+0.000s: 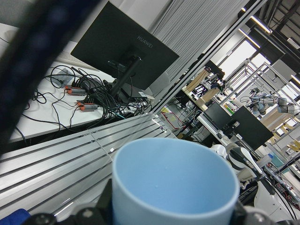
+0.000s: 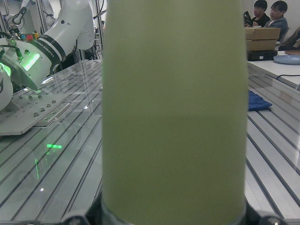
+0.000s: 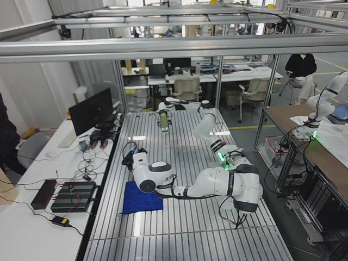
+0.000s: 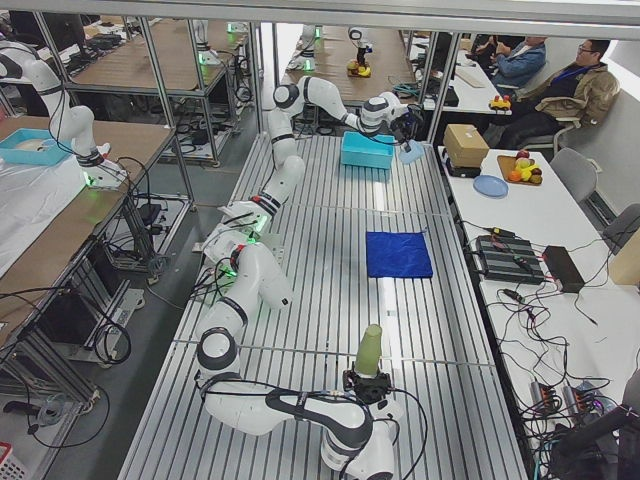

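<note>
A light blue cup [image 1: 174,176] fills the bottom of the left wrist view, tilted in my left gripper [image 4: 405,124], which is shut on it; in the camera left view that gripper is mostly behind its arm. A tall pale green cylinder [image 2: 173,108], perhaps a bottle, fills the middle of the right wrist view. My right gripper [image 4: 366,385] is shut on it, holding it upright over the table in the camera right view. A blue cloth [image 4: 398,254] lies flat on the slatted table [image 4: 330,250] between the two arms.
A turquoise bin [image 4: 367,150] stands at the table's end near the left gripper. Side desks carry a monitor [image 3: 92,111], cables, power boxes, a cardboard box [image 4: 465,145], a blue plate [image 4: 490,186] and a tray of fruit. The table's middle is otherwise clear.
</note>
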